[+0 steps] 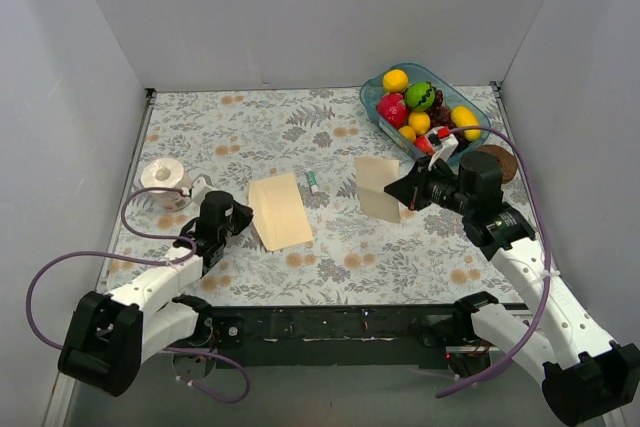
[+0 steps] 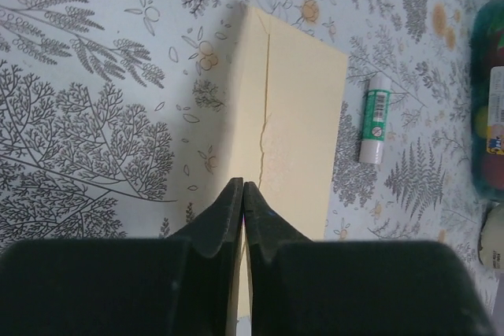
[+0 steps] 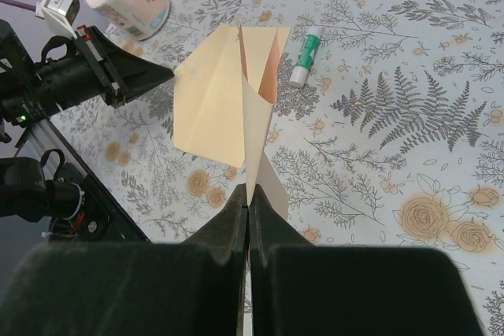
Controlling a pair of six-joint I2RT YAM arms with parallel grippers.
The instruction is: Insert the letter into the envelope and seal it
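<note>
A cream envelope (image 1: 281,211) lies on the table left of centre; in the left wrist view, a crease runs along the left side of the envelope (image 2: 299,108), and that edge looks slightly raised. At this edge is my left gripper (image 1: 249,214), shut, with nothing showing between its fingers. My right gripper (image 1: 391,193) is shut on a cream folded letter (image 1: 374,183), held off to the right of the envelope. In the right wrist view the letter (image 3: 254,127) stands up from the fingertips, its layers spread apart at the far end.
A green-and-white glue stick (image 1: 312,182) lies just right of the envelope. A paper roll (image 1: 166,181) stands at the left, and a blue basket of fruit (image 1: 373,97) at the back right. Behind the envelope, the table (image 1: 270,132) is clear.
</note>
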